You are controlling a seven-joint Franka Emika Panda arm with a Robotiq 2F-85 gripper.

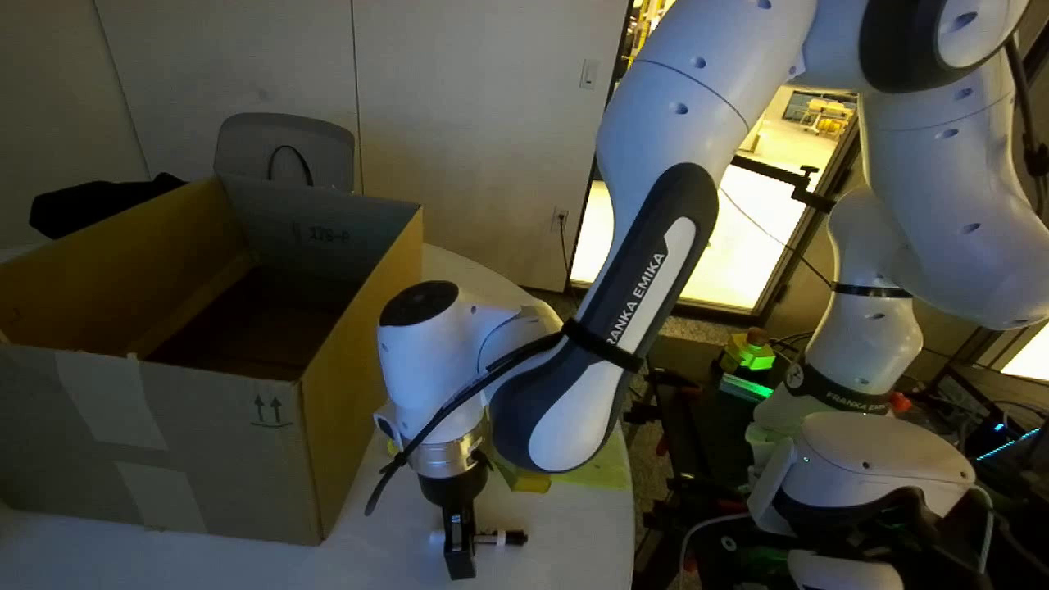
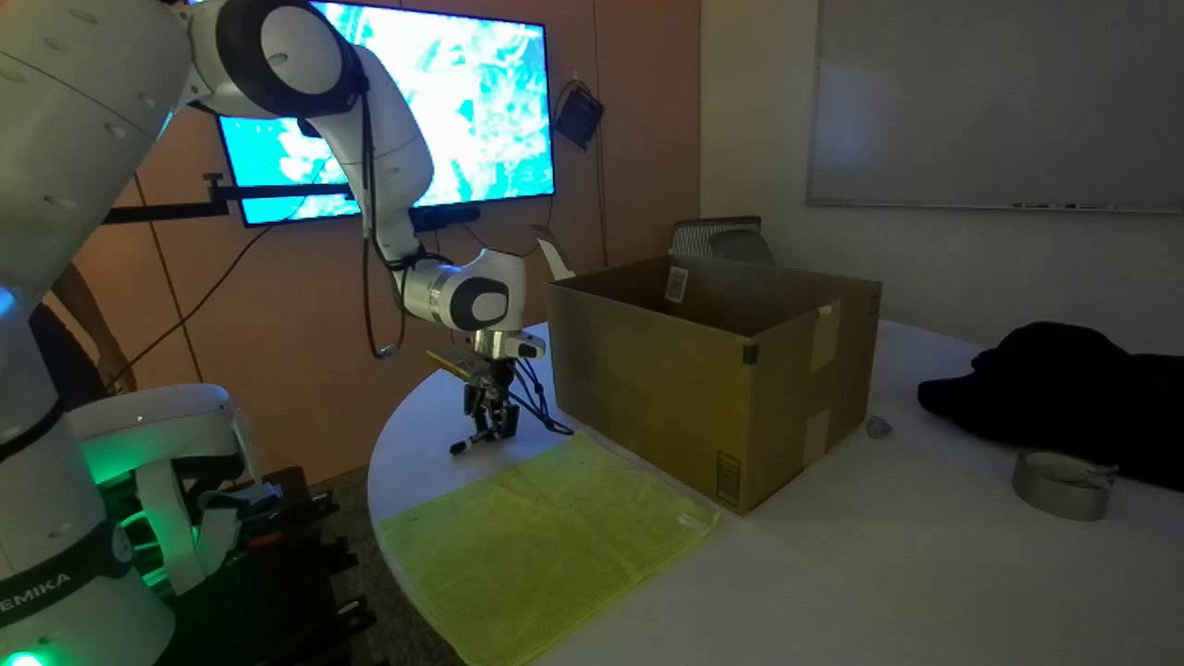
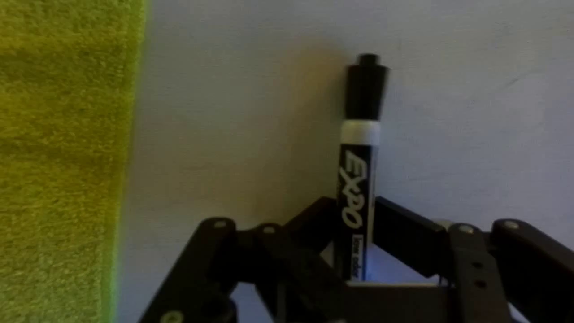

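A black-and-white Expo marker (image 3: 355, 183) lies along the gap between the fingers of my gripper in the wrist view. One black finger (image 3: 317, 218) is at its left side and the other (image 3: 409, 231) at its right, both very close to it; whether they press on it cannot be told. The marker's black cap points away from the gripper. In exterior view 1 the gripper (image 1: 459, 551) is low over the white table, and the marker's cap (image 1: 513, 537) sticks out to the right. Exterior view 2 shows the gripper (image 2: 494, 422) above the marker (image 2: 472, 444) near the table edge.
An open cardboard box (image 2: 655, 377) stands close to the gripper. A yellow-green towel (image 2: 549, 544) is spread on the table beside the marker. Farther off are a roll of tape (image 2: 1062, 488) and a dark cloth (image 2: 1066, 388). Bare table surrounds the marker.
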